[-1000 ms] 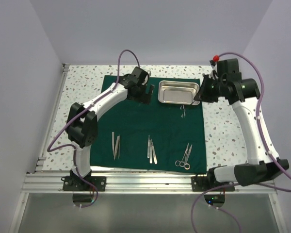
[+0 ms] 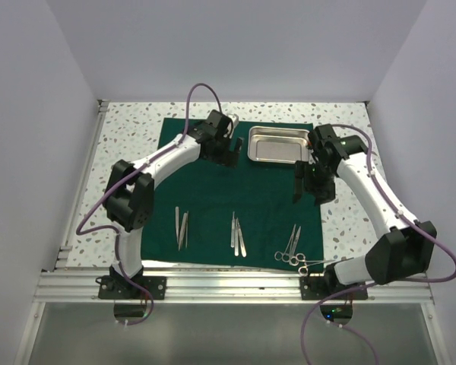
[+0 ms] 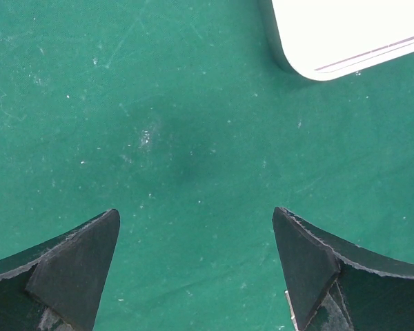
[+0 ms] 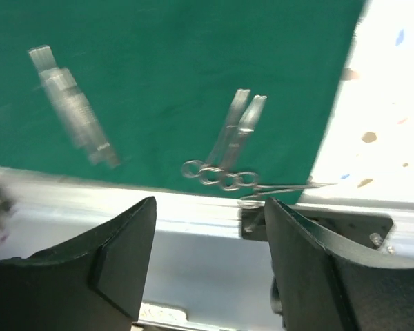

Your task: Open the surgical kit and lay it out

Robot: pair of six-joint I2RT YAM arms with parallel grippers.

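Note:
The metal tray (image 2: 279, 144) sits empty at the back of the green cloth (image 2: 205, 182); its corner also shows in the left wrist view. At the front right of the cloth lie two pairs of scissor-like instruments (image 2: 290, 245), side by side. Beside them a third ringed instrument (image 2: 313, 263) lies crosswise, reaching past the cloth's right edge. Blurred slim instruments (image 4: 76, 107) show in the right wrist view. My right gripper (image 2: 311, 188) is open above the cloth's right side, nothing between its fingers. Left of the tray, my left gripper (image 2: 235, 151) stands open and empty.
Slim tools (image 2: 237, 236) lie at the cloth's front middle, with several more (image 2: 182, 230) at the front left. The cloth's centre is bare. A metal rail (image 2: 213, 281) runs along the table's front edge.
A ringed instrument now lies crosswise at the front right, and the instrument formerly just below the tray is no longer there. My right gripper moved from the tray's right side toward the front and opened. The ringed instrument fell from its fingers and landed partly off the green cloth, beside the scissor-like instruments. The left arm barely moved.

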